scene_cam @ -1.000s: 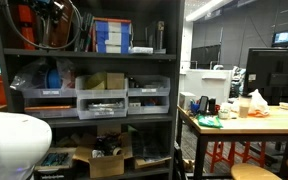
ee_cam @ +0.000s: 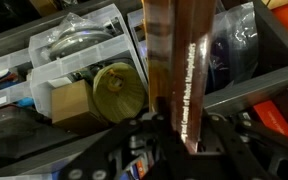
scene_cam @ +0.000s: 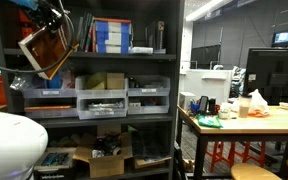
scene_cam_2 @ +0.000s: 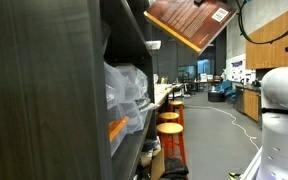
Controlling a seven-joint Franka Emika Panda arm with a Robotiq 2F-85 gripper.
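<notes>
A thick reddish-brown book [scene_cam: 46, 52] hangs tilted in front of the upper left of the shelf unit, with my gripper [scene_cam: 58, 20] shut on it. In exterior view 2 the same book [scene_cam_2: 189, 22] is up in the air at the top, clear of the shelf's front edge, a white label on its cover. The wrist view shows its spine [ee_cam: 193, 75] lengthwise with white lettering, rising from between the dark fingers. The fingertips' exact contact with the book is hard to make out there.
Blue-and-white books [scene_cam: 112, 36] stand on the upper shelf. Clear plastic bins [scene_cam: 102, 103] fill the shelf below, and a cardboard box [scene_cam: 104, 158] sits at the bottom. A wooden table [scene_cam: 249, 122] and stools are to the right; the space before the shelf is open.
The book has come down and out from among the upper-shelf books, and it has swung into a stronger tilt. My gripper has moved with it.
</notes>
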